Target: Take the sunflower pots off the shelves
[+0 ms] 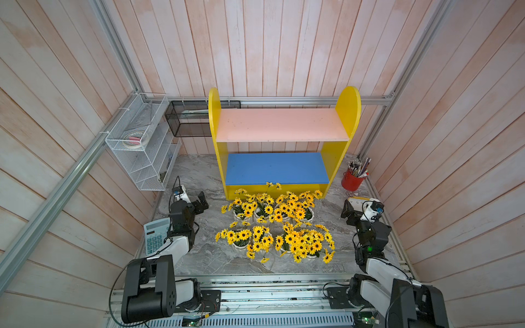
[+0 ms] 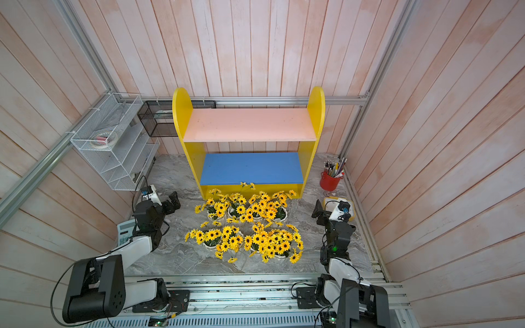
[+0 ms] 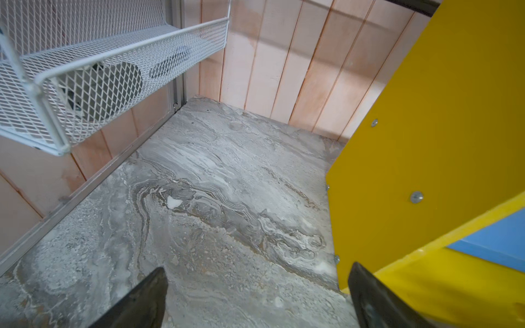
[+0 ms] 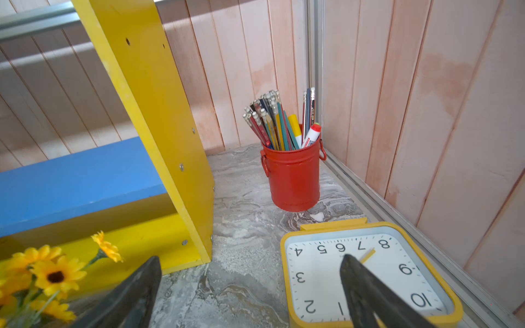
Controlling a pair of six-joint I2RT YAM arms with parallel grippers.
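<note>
Several sunflower pots stand on the marbled table in two rows, a back row of sunflowers (image 1: 292, 206) close to the shelf's foot and a front row of sunflowers (image 1: 306, 240). Both boards of the yellow shelf unit are bare: the pink shelf (image 1: 281, 124) above and the blue shelf (image 1: 276, 168) below. My left gripper is open and empty, left of the pots. To their right, my right gripper is also open, with nothing between its fingers. Sunflowers (image 4: 43, 273) show at the lower left of the right wrist view.
A red pencil bucket (image 4: 295, 177) and a yellow-framed clock (image 4: 322, 273) sit at the right. White wire racks (image 1: 145, 150) hang at the left wall, with a calculator (image 1: 156, 236) on the table below. The table's front strip is clear.
</note>
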